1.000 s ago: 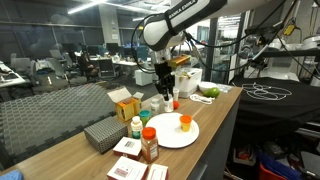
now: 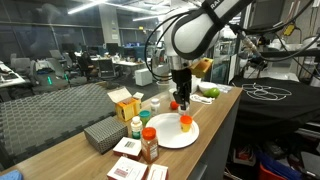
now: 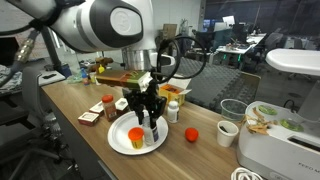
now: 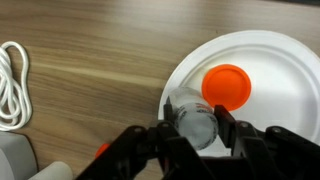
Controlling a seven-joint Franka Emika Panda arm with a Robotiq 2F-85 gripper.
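My gripper [image 3: 148, 106] is shut on a small white bottle [image 3: 150, 130], held over the white plate [image 3: 121, 128]. From above, in the wrist view, the bottle [image 4: 197, 124] shows a round silvery top between the dark fingers. An orange cup [image 3: 136, 133] stands on the plate, right beside the bottle; the wrist view shows the cup [image 4: 226, 87] just up and right of it. In exterior view 1 the gripper [image 2: 183, 97] is above the far part of the plate [image 2: 172, 139]. Whether the bottle touches the plate cannot be made out.
A red tomato [image 3: 191, 134] and a white cup [image 3: 227, 134] stand beside the plate. Jars [image 2: 149, 145], boxes [image 2: 127, 147] and a yellow carton [image 2: 125, 104] crowd the plate's other side. A white cable [image 4: 14, 85] lies on the wood.
The gripper has come nearer exterior view 1 and to the right, carrying the white bottle from the plate's far edge to above the plate. The orange cup and plate have stayed put.
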